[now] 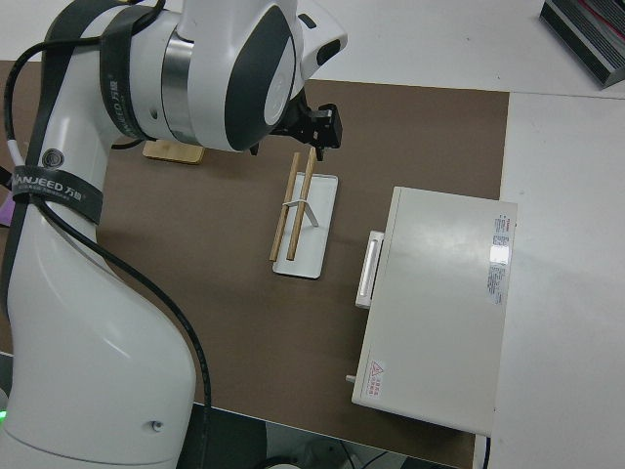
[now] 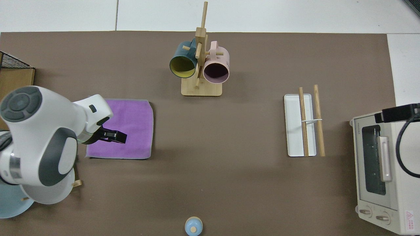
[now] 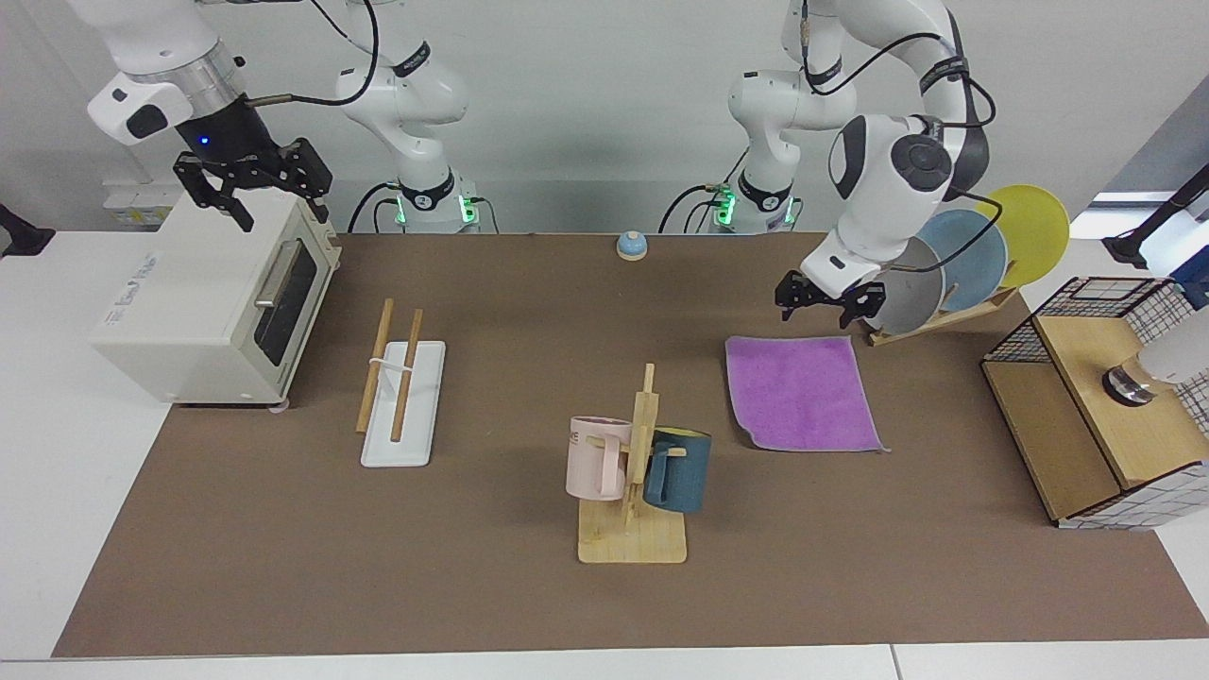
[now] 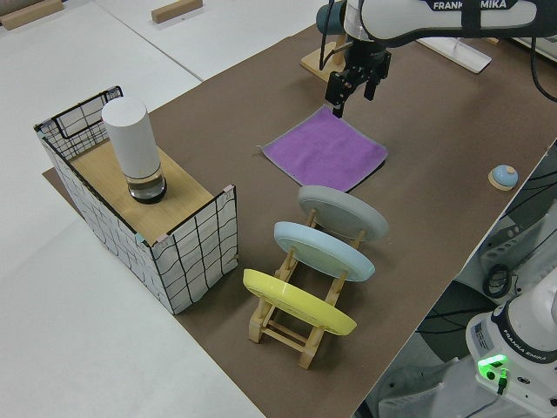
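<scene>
My left gripper [image 2: 118,136] hangs over the purple cloth [image 2: 122,122] in the top view, near the plate rack with grey, blue and yellow plates [image 3: 975,255]; whether its fingers are open is unclear. In the left camera view my right gripper [image 3: 255,181] is raised above the white oven [image 3: 181,317]; whether it is open or shut is also unclear. A mug tree [image 2: 200,88] holds a blue mug [image 2: 182,59] and a pink mug [image 2: 216,65]. A white board [image 2: 292,126] with two wooden sticks lies beside the oven.
A wire basket [image 4: 191,266] with a white cylinder [image 4: 130,139] stands at one side. A small blue round object [image 2: 193,226] sits at the near edge. The middle of the brown mat is clear.
</scene>
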